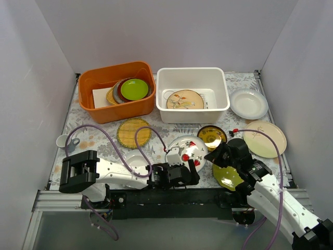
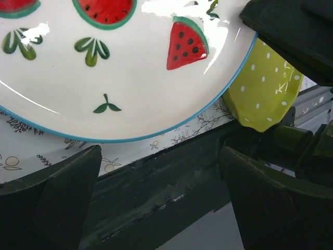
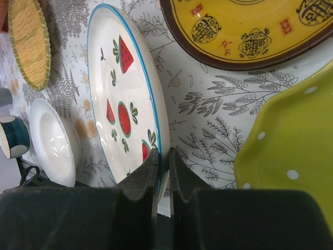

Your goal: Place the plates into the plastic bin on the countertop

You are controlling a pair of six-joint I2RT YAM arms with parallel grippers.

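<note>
A white plate [image 1: 190, 148] with a blue rim and watermelon pictures is at front centre. My right gripper is shut on its rim, and the plate looks tilted in the right wrist view. My left gripper stands open by the plate's near edge, nothing between its fingers. The white bin [image 1: 221, 94] holds a cream patterned plate [image 1: 185, 99]; the orange bin [image 1: 86, 88] holds several dishes, a green one [image 1: 134, 89] on top.
A brown-rimmed yellow dish [image 3: 250, 36] and a green dotted dish [image 3: 291, 146] lie close to the right gripper. Farther right are a white plate [image 1: 248, 104] and a cream plate [image 1: 265, 139]. A yellow woven plate [image 1: 132, 133] and a cup [image 1: 63, 141] are at left.
</note>
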